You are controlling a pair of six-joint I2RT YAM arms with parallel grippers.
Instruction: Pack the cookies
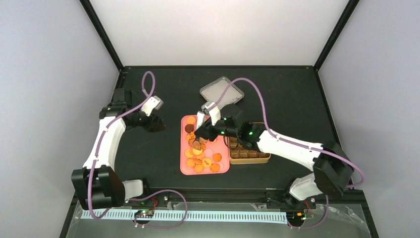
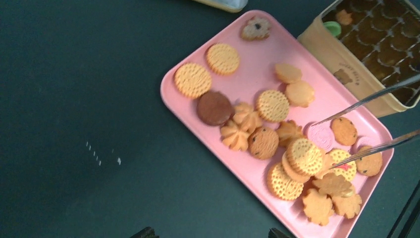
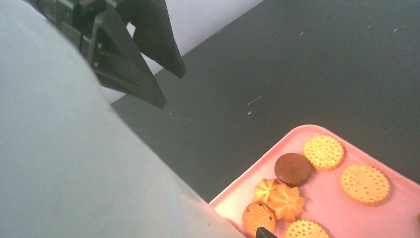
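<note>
Assorted round, flower-shaped and chocolate cookies lie on a pink tray. Beside it stands a tan box with a divided insert, holding a green piece and an orange cookie at one end. My right gripper is over the tray, holding tongs whose thin metal arms spread apart above the cookies; no cookie shows held between their tips. A pale, blurred tong handle fills much of the right wrist view. My left gripper hangs left of the tray, open and empty.
A clear lid lies on the dark table behind the tray. The right arm covers much of the box from above. Bare table stretches left of the tray.
</note>
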